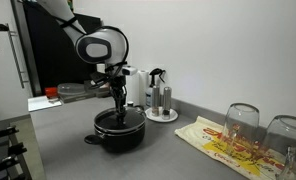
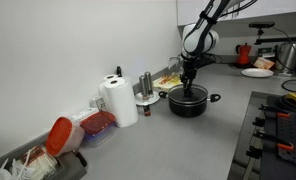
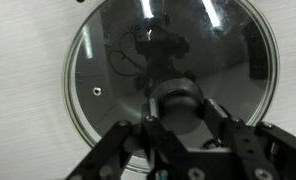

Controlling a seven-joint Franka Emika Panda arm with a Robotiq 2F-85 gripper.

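A black pot (image 1: 120, 139) with two side handles stands on the grey table, its glass lid (image 1: 108, 121) on top. The same pot (image 2: 191, 108) shows near the table's right side in exterior view 2. From above, my gripper is shut on the round black lid knob (image 3: 178, 98). In the wrist view the glass lid (image 3: 118, 70) fills most of the picture, with its metal rim and small steam hole (image 3: 97, 91). The lid appears to rest on the pot; whether there is any gap under it I cannot tell.
A plate with shakers (image 1: 166, 102) and a paper towel roll (image 2: 120, 102) stand behind the pot. Farther right are a yellow-printed cloth (image 1: 220, 145) and glass jars (image 1: 241, 130). Table surface in front of the pot is clear.
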